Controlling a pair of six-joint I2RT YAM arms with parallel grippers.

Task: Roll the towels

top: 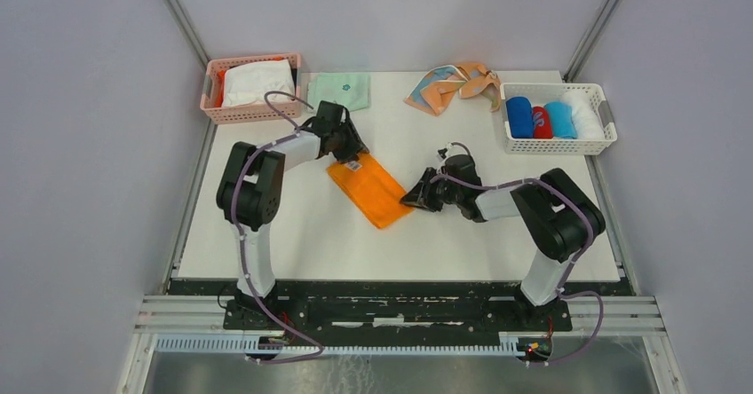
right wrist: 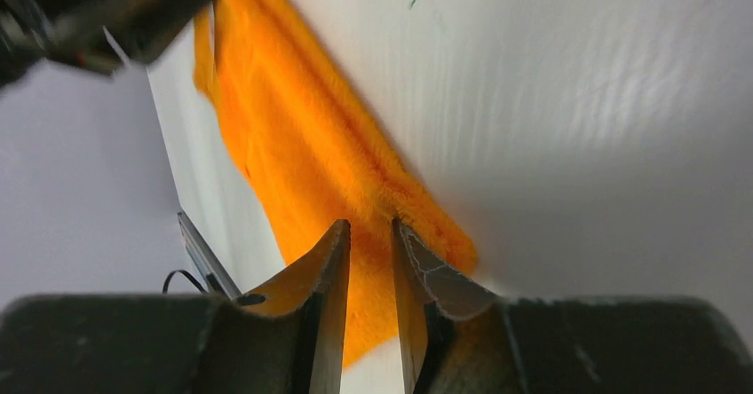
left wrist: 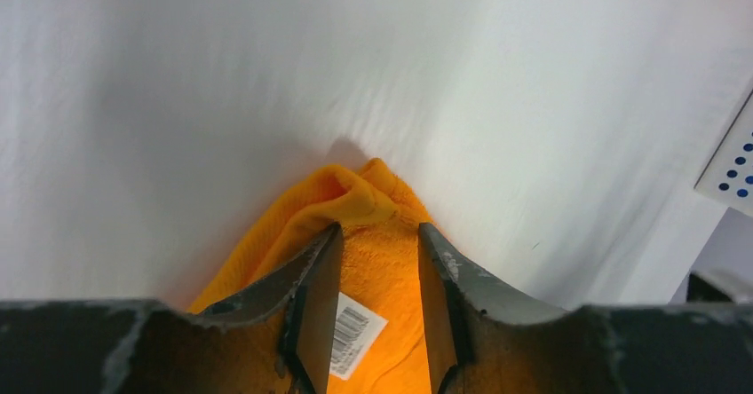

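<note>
A folded orange towel (top: 371, 190) lies slantwise mid-table, its far left end bearing a white label (left wrist: 353, 336). At that end my left gripper (top: 360, 151) is low over the edge. The left wrist view shows its fingers (left wrist: 435, 274) apart, with puckered orange cloth (left wrist: 364, 203) at the tips. My right gripper (top: 408, 202) is down at the towel's near right corner. Its fingers (right wrist: 330, 274) stand narrowly parted over the cloth in the right wrist view; whether they still touch it is unclear.
A pink basket (top: 257, 112) with towels stands back left. Beside it lie a folded mint towel (top: 342, 90) and a crumpled orange-and-blue cloth (top: 453, 86). A white basket (top: 559, 145) holds several rolled towels back right. Table around the orange towel is clear.
</note>
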